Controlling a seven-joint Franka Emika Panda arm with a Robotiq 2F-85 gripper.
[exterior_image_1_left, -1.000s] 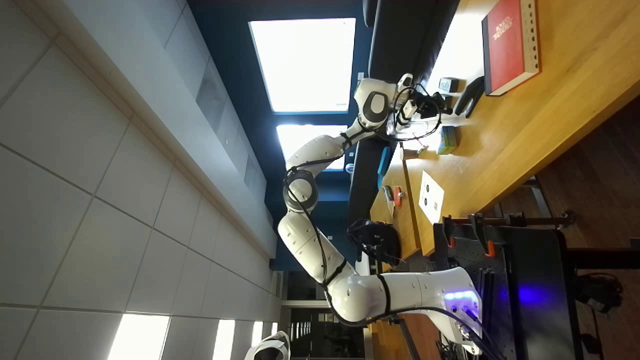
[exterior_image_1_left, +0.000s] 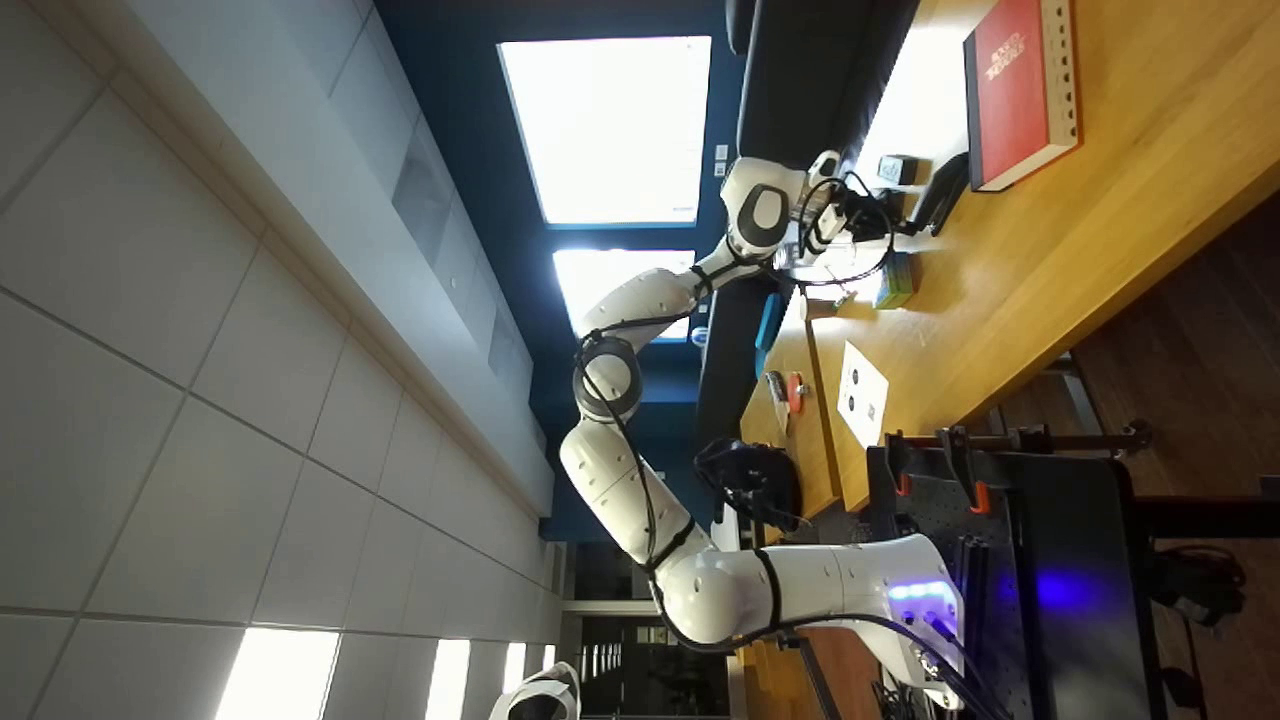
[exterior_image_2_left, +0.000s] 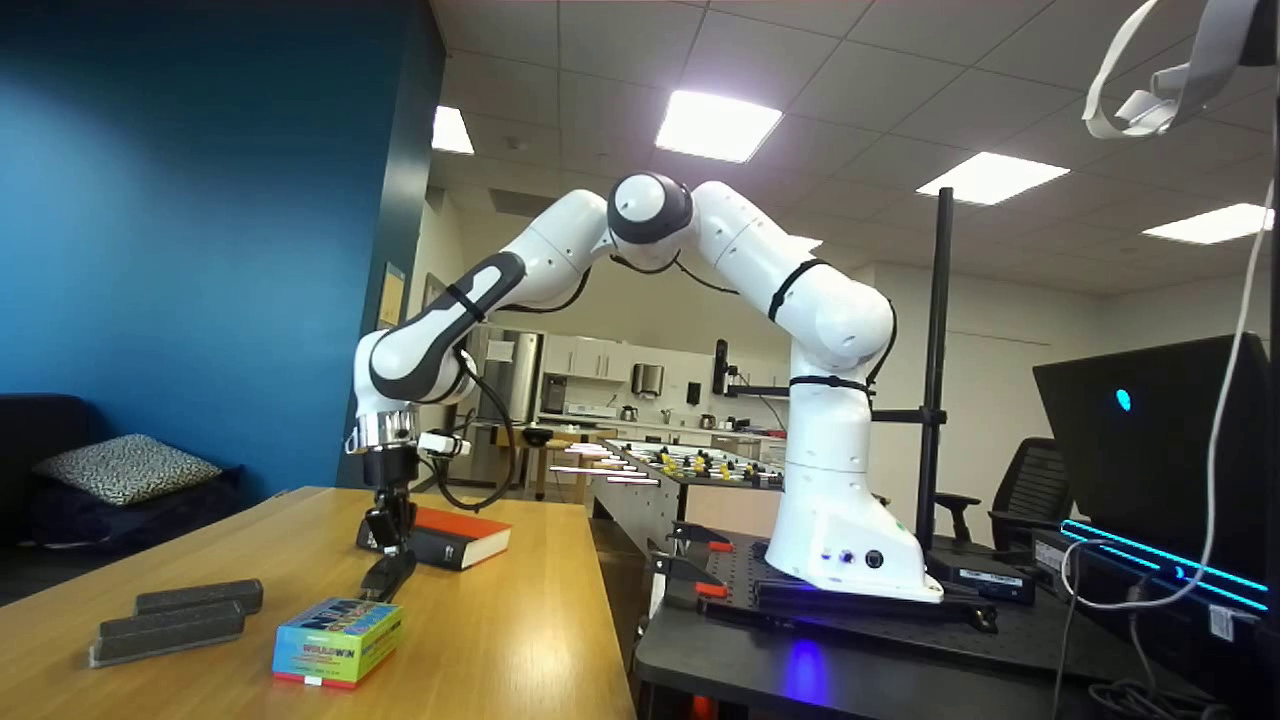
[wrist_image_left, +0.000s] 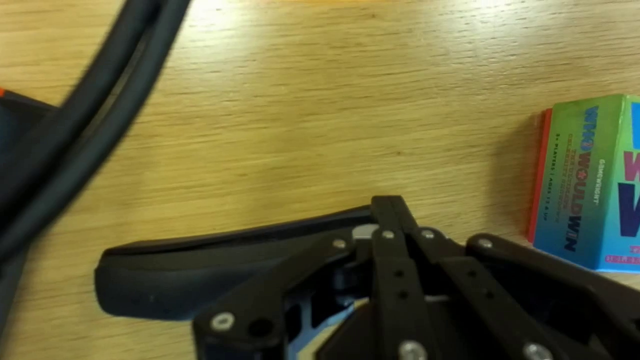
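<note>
My gripper is shut, with nothing showing between its fingers. Its tips overlap the right end of a long black stapler-like object (wrist_image_left: 174, 279) lying on the wooden table; whether they touch it I cannot tell. In exterior view 2, the gripper (exterior_image_2_left: 390, 542) points down just above that black object (exterior_image_2_left: 386, 576). Exterior view 1 shows the gripper (exterior_image_1_left: 908, 224) close beside it as well. To the right in the wrist view sits a colourful game box (wrist_image_left: 585, 180), apart from the fingers.
A thick red book (exterior_image_2_left: 462, 534) lies behind the gripper. Two dark grey blocks (exterior_image_2_left: 174, 630) rest near the table's left front. A white printed sheet (exterior_image_1_left: 861, 394) lies nearer the arm's base. Bare wooden table (exterior_image_2_left: 534, 636) stretches to the right of the game box.
Over the last second, my gripper has come down towards the table, closer to the black object. The book, box and sheet have stayed in place.
</note>
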